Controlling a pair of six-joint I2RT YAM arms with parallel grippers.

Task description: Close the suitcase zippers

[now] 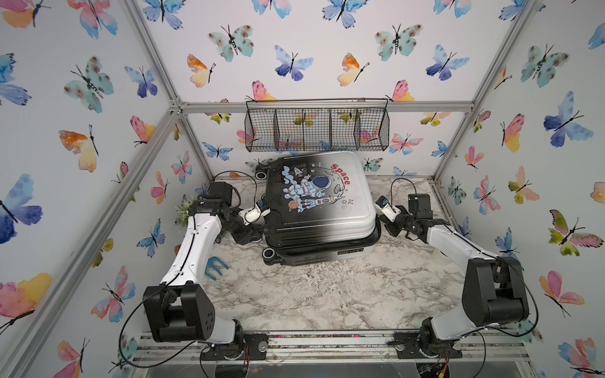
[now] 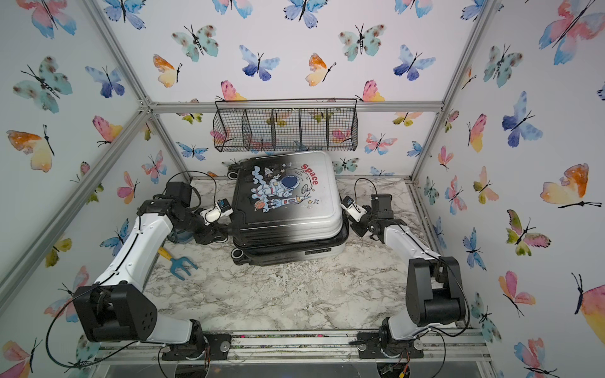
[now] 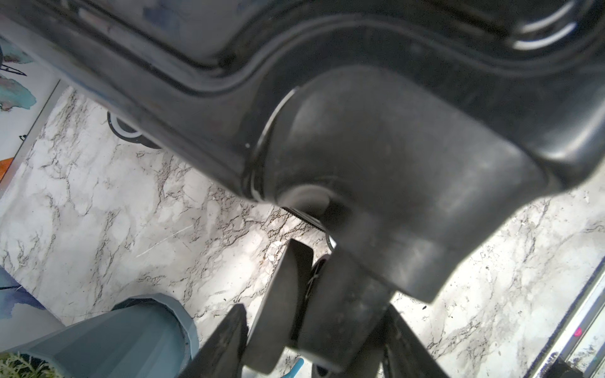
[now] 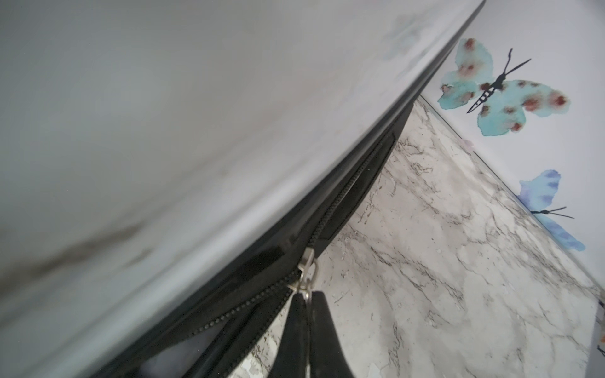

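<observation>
A black-to-silver hard suitcase [image 1: 315, 220] with a "Space" astronaut print lies on the marble table. My left gripper [image 1: 252, 228] is at its left side, low by a black corner [image 3: 403, 157] in the left wrist view; its fingers are partly hidden, so their state is unclear. My right gripper is shut at the right side, its tips on a metal zipper pull [image 4: 307, 271]. Along that side the zipper [image 4: 334, 208] shows, with its two tracks spread apart on the near side of the slider.
A blue-grey pot [image 3: 100, 340] with a plant and a small blue fork [image 2: 179, 264] lie left of the suitcase. A wire basket [image 1: 315, 126] hangs on the back wall. The front of the table is clear apart from small debris.
</observation>
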